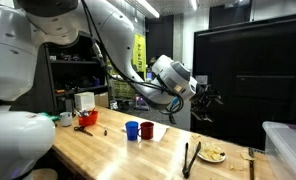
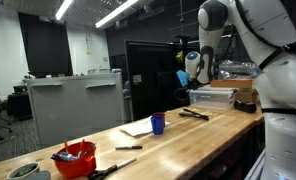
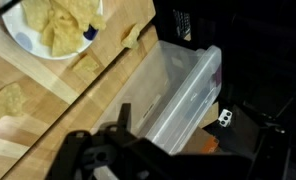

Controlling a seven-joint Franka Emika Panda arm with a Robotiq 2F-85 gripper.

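Note:
High above the far right of the table, my gripper (image 1: 206, 101) is open and holds nothing that I can see. Below it a white plate (image 3: 26, 38) carries yellow chips (image 3: 64, 28); in exterior view 1 the plate (image 1: 220, 157) lies near the table's far edge. Loose chips (image 3: 10, 100) rest on the wood beside it. Dark fingers (image 3: 110, 148) fill the bottom of the wrist view, well apart from the chips.
Black tongs (image 1: 190, 158) lie left of the plate. A blue cup (image 1: 132, 129) and a red mug (image 1: 146, 130) stand farther left, with a red basket (image 2: 75, 160) beyond. A translucent bin (image 1: 288, 145) borders the right side. The near table is mostly clear.

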